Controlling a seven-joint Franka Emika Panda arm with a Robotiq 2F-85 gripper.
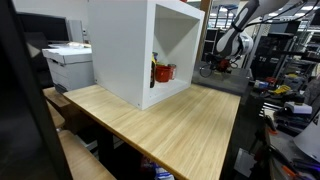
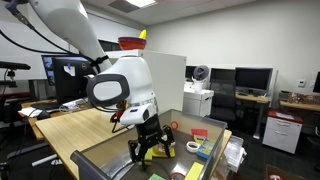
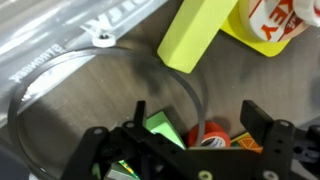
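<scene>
My gripper stands open over the grey bin, its two dark fingers wide apart. In exterior view 2 the gripper reaches down inside the bin. A dark thin loop crosses the gap between the fingers in the wrist view. Below it, partly covered, lie a green piece and a red round piece. Ahead of the fingers is a yellow block, with clear packaging to its left. I cannot tell whether either finger touches anything.
A white round item on yellow lies at the wrist view's upper right. The bin holds several other things, including a white roll. A white shelf unit stands on the wooden table, whose front is clear.
</scene>
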